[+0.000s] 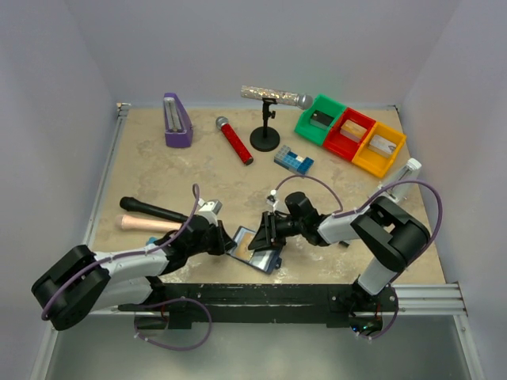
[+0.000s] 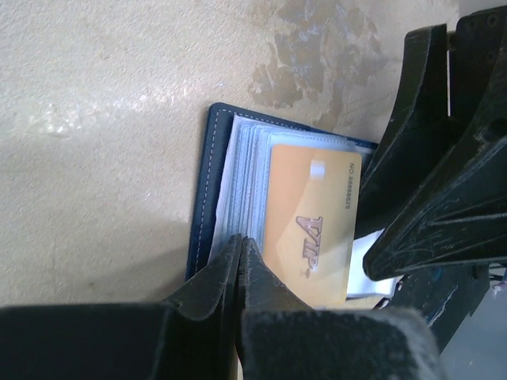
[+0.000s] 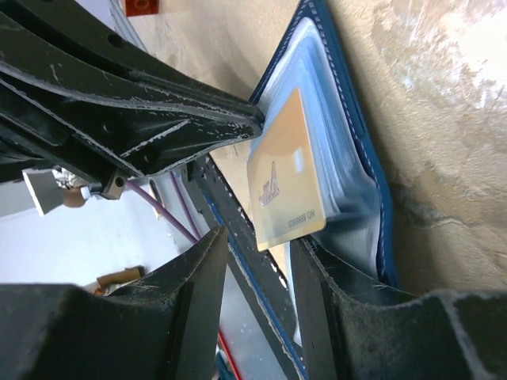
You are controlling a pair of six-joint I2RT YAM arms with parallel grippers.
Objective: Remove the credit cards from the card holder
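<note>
The open card holder [image 1: 273, 260] has a dark blue stitched border and clear sleeves [image 2: 247, 178], and lies slanted at the table's front. A gold VIP card shows on its sleeves; in the right wrist view this card [image 3: 287, 178] has one end standing out toward my right gripper. That gripper's fingers are parted, with the card's end at the gap; no grip on it shows. My left gripper is shut at the holder's left side, its tips against the sleeves. Whether a thin sleeve layer is pinched there cannot be made out.
Black and beige rods [image 1: 150, 209] lie left of the holder. Farther back are a red microphone [image 1: 234, 141], a microphone stand [image 1: 265, 136], a blue block [image 1: 294, 160] and coloured bins [image 1: 346, 131]. The table's middle is clear.
</note>
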